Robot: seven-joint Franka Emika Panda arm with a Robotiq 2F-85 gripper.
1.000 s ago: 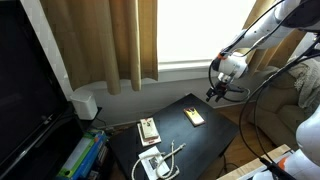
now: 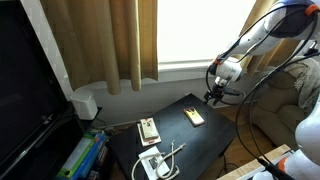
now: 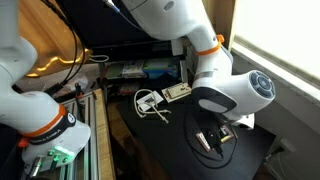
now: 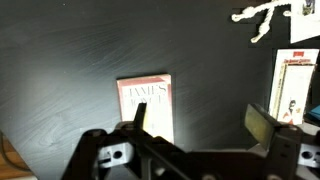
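Note:
My gripper stands open above the dark table point(image 2: 190, 147), with nothing held between its fingers. In the wrist view a small book point(image 4: 146, 92) with a red and white cover marked "JAMES" lies flat below, its lower part hidden behind the left finger. The same book point(image 2: 194, 117) rests near the middle of the table in exterior view 1, with the gripper point(image 2: 213, 97) above and to its right. A second book point(image 4: 293, 82), with a pale illustrated cover, lies apart at the right of the wrist view.
A white device point(image 2: 154, 164) with a pale cable point(image 2: 172, 153) lies near the second book. Colourful boxes or books point(image 2: 84, 153) are stacked at the left. Bare tabletop separates the two books. Curtains and a wall stand behind.
Over the last second the gripper and its wrist have shifted slightly downward in exterior view 1. Both books and the cable lie where they were.

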